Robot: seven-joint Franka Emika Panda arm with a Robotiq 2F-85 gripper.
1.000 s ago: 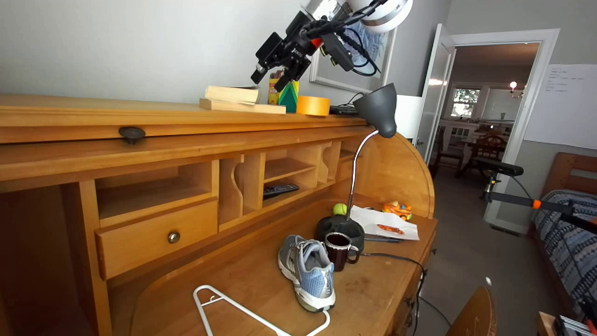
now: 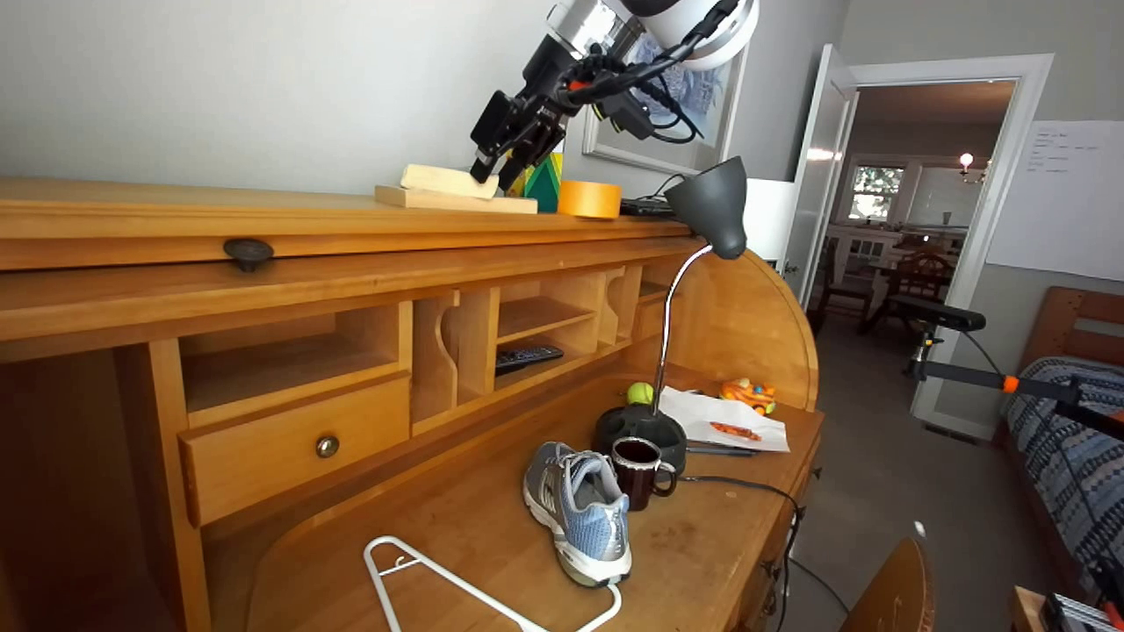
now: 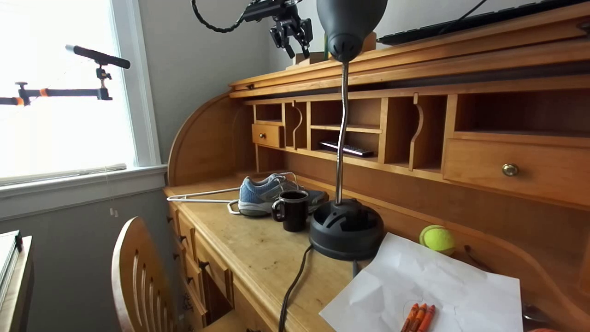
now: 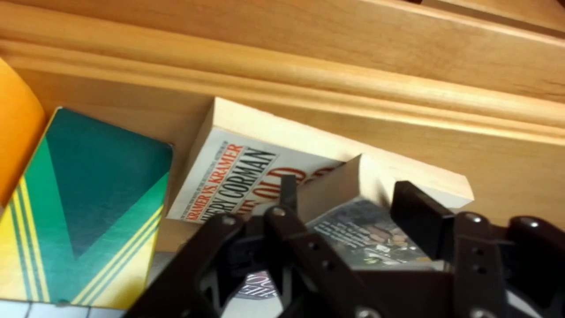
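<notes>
Two paperback books are stacked flat on top of the desk's hutch. The upper book point(image 2: 450, 181) lies askew on the lower book point(image 2: 455, 200). In the wrist view one corner of the upper book point(image 4: 365, 228), with a dark printed cover, is between my fingers. Part of the lower book's white cover point(image 4: 233, 175) with red and black lettering shows beneath it. My gripper point(image 2: 493, 177) points down at the stack's right end, its fingers part open. Whether both fingers touch the upper book is hard to tell.
Beside the books stand a green and yellow box point(image 4: 100, 212) and an orange roll point(image 2: 589, 199). The lamp head point(image 2: 714, 206) rises near the hutch's front edge. Below, a shoe point(image 2: 581, 511), a mug point(image 2: 638, 470) and a white hanger point(image 2: 453, 581) occupy the desktop.
My gripper has come down and left onto the stack, and its fingers are closer together. The upper book has turned and shifted slightly right on the lower one.
</notes>
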